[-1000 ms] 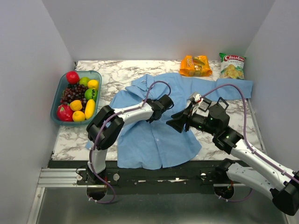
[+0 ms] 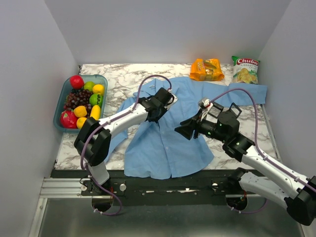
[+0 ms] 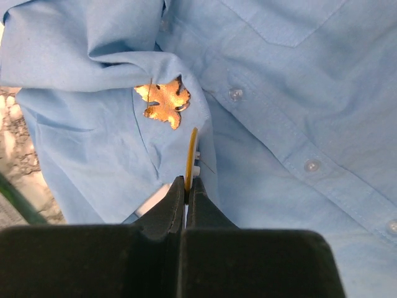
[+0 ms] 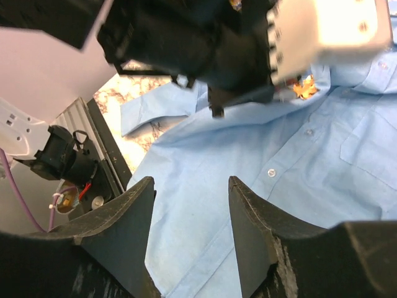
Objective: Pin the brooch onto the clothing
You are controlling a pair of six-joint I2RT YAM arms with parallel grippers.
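Note:
The blue shirt (image 2: 168, 148) lies spread on the table. On its folded cloth, in the left wrist view, lies a gold leaf-like brooch (image 3: 164, 101); whether it is fastened cannot be told. A thin gold-edged brooch (image 3: 190, 155), seen edge-on with white knobs and a fine needle, stands between the fingertips of my left gripper, which is shut on it just above the cloth. Over the shirt's right half, my right gripper is open and empty. A gold piece (image 4: 305, 87) shows near the left gripper in the right wrist view.
A teal basket of fruit (image 2: 59, 111) stands at the left. Two snack bags, orange (image 2: 206, 70) and green (image 2: 245, 70), are at the back right. Shirt buttons (image 3: 312, 166) run down the placket. Bare marble (image 2: 114, 89) shows beside the shirt.
The left arm has swung leftward over the shirt, and its gripper now sits further left. The right arm has barely moved.

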